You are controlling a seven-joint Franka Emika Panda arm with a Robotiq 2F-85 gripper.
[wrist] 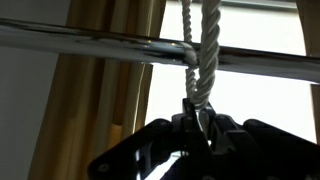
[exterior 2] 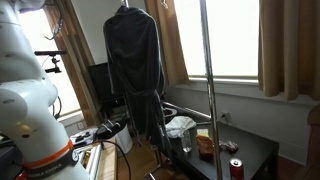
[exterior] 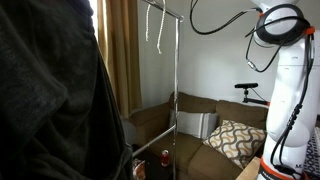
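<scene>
A twisted white rope (wrist: 209,45) hangs over a shiny metal rail (wrist: 110,45) in the wrist view, one strand in front of the rail and another behind it. Its upper part runs up into my dark gripper, which is shut on the rope just above the rail. The fingertips are in shadow, so the exact contact is hard to see. In exterior view 1, two white rope lengths (exterior: 161,25) hang from the top of the rack (exterior: 176,75). My gripper lies outside both exterior views.
A dark robe (exterior 2: 132,55) hangs beside the rack, filling the left of exterior view 1. A red can (exterior 2: 236,168) and a brown container (exterior 2: 206,145) stand on a dark low table (exterior 2: 253,148). Behind is a brown sofa (exterior: 205,160) with cushions.
</scene>
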